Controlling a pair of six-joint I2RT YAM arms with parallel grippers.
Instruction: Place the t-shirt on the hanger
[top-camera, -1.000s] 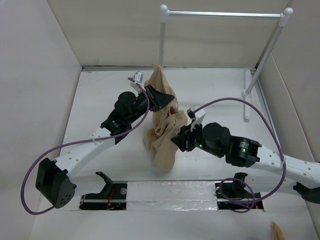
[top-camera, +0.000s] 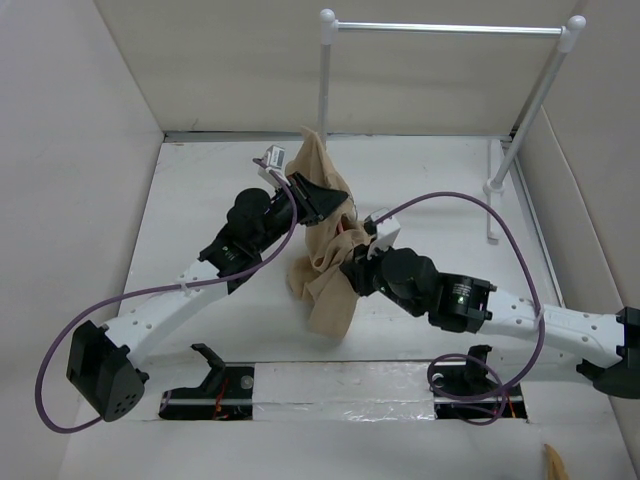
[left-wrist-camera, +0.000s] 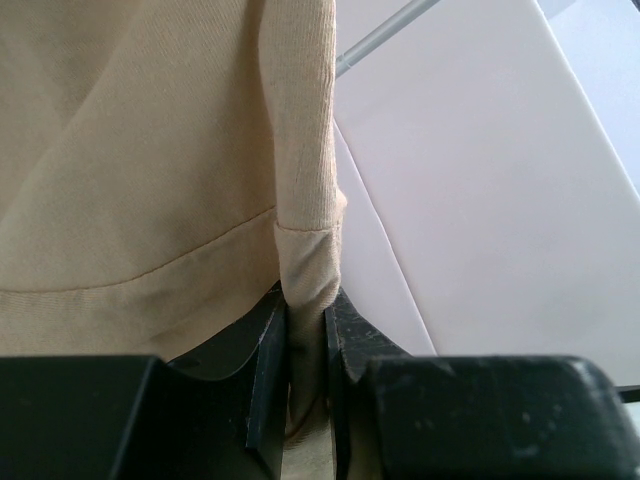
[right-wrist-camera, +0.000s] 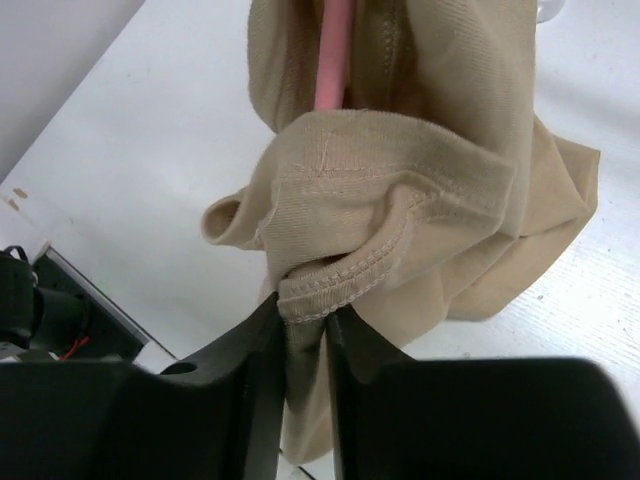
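The tan T-shirt (top-camera: 325, 290) hangs bunched between the two arms at the middle of the top view, its lower part spreading downward. My left gripper is shut on a folded edge of it, which fills much of the left wrist view. My right gripper has its fingers around a bunched hem lower on the shirt; the cloth is between them. A pink bar (right-wrist-camera: 333, 55), likely part of the hanger, shows inside the shirt in the right wrist view; the rest of it is hidden by cloth.
A white rack with a horizontal bar (top-camera: 445, 29) stands at the back right, behind the shirt. The white floor (top-camera: 190, 190) is clear to the left and right of the shirt. Walls enclose the sides and back.
My right gripper has moved left to the lower part of the shirt and now has cloth between its fingers. My left gripper has barely moved.
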